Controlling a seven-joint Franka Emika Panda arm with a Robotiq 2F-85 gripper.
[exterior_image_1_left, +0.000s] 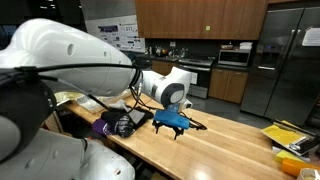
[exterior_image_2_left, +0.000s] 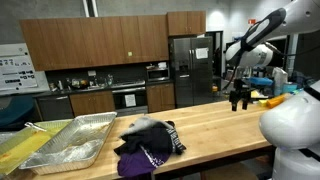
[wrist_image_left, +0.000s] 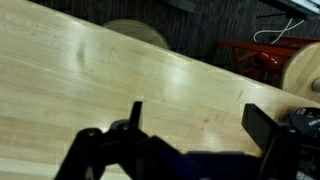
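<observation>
My gripper is open over bare wooden tabletop (wrist_image_left: 100, 90), its two dark fingers wide apart with nothing between them. In the first exterior view the gripper (exterior_image_1_left: 172, 130) points down above the table, blue parts showing at its wrist. The second exterior view has the gripper (exterior_image_2_left: 240, 100) at the table's right side, well away from the cloths. A grey and black cloth (exterior_image_2_left: 152, 133) lies crumpled on the table, with a purple cloth (exterior_image_2_left: 140, 162) at the front edge. In the wrist view, something dark (wrist_image_left: 305, 122) at the right edge is too cut off to identify.
A metal tray (exterior_image_2_left: 75, 140) stands at the left in the second exterior view. Yellow items (exterior_image_1_left: 285, 135) lie at the table's right in the first. Beyond the table edge, the wrist view has a round stool seat (wrist_image_left: 138, 32). The table's middle is clear.
</observation>
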